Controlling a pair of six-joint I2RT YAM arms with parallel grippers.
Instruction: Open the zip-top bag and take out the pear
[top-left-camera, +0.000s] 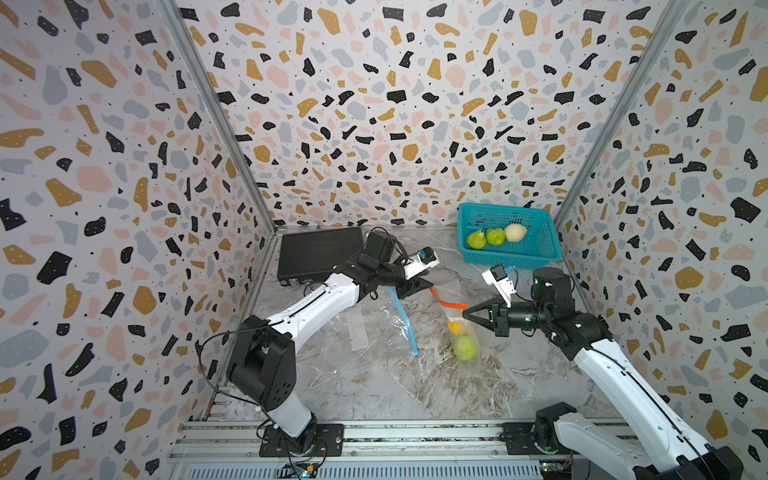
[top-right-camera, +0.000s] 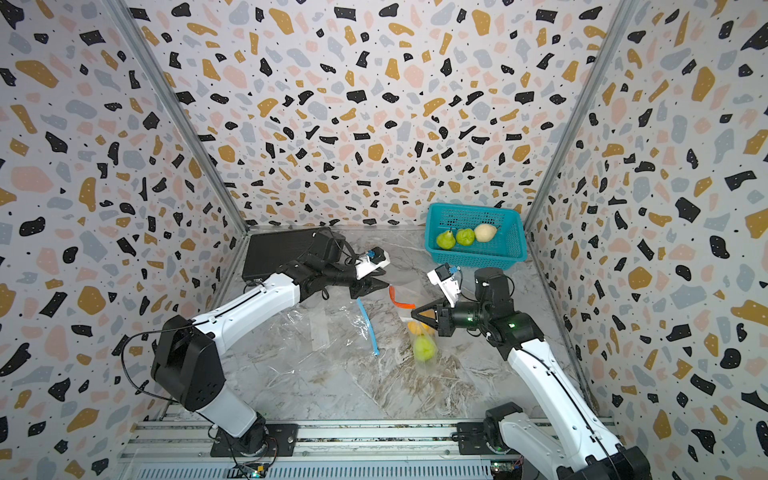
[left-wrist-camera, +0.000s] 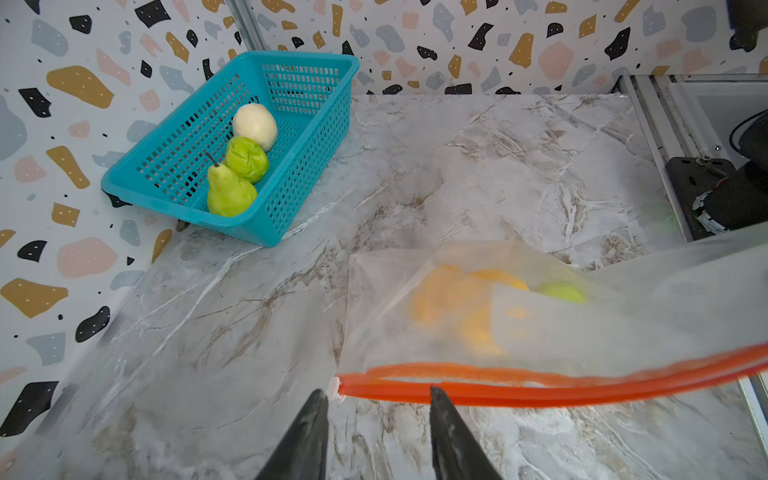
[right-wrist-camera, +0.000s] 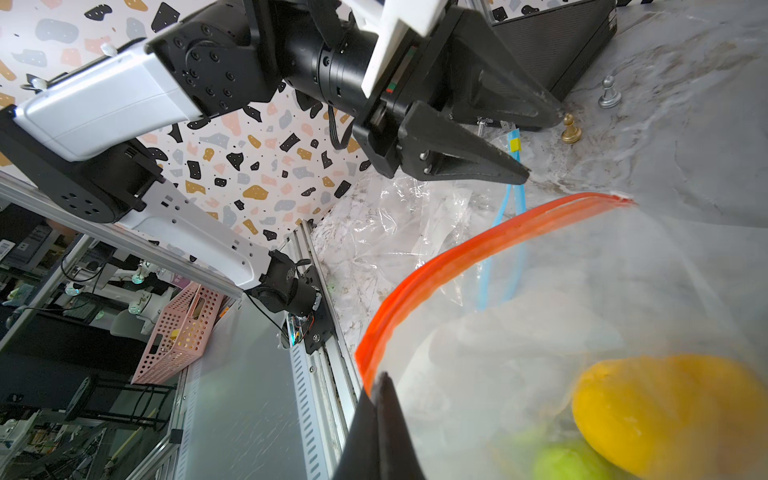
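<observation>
The clear zip top bag with an orange zip strip holds yellow fruit and a green pear-like shape, blurred through the plastic. My right gripper is shut at one end of the strip, pinching the bag's edge. My left gripper stands open just off the strip's other end, nothing between its fingers, as the left wrist view shows.
A teal basket with pears and other produce stands at back right, a black case at back left. Crumpled plastic with a blue strip lies left of the bag.
</observation>
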